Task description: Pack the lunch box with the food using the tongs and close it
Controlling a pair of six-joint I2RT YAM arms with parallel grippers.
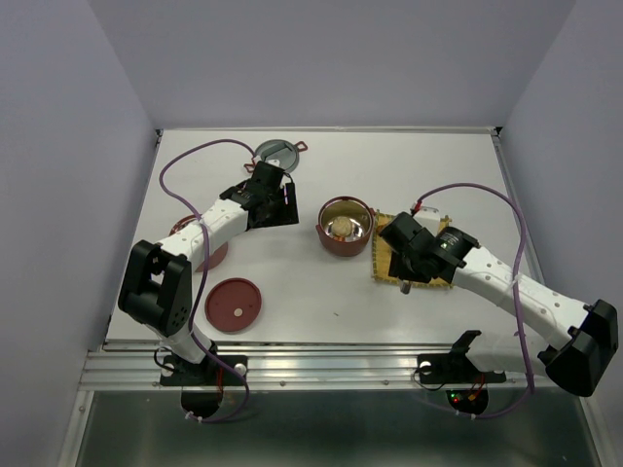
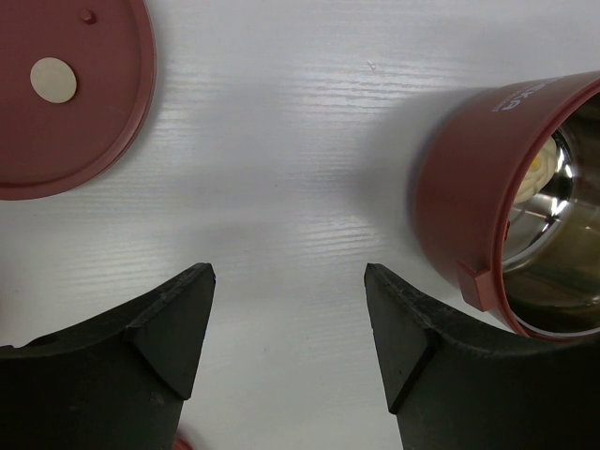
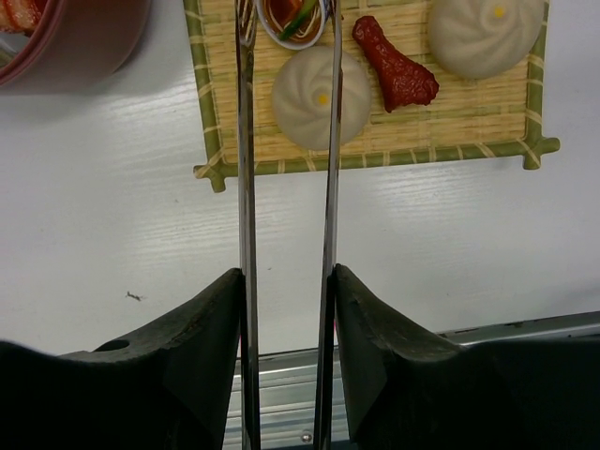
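Note:
A red lunch pot (image 1: 331, 242) with food inside stands at the centre. To its right lies the bamboo mat (image 3: 216, 131) bearing two pale buns, a drumstick (image 3: 398, 75) and a small bowl of food. My right gripper is over the mat's front, holding long metal tongs (image 3: 328, 244) roughly level between its fingers, their tips pointing to the back, near the small bowl. My left gripper hangs open beside the pot, nothing between its fingers.
A red lid (image 1: 233, 305) lies front left, another red round piece (image 1: 214, 255) at the left, and a grey tray (image 1: 275, 152) at the back. The table between the lids and pot is clear.

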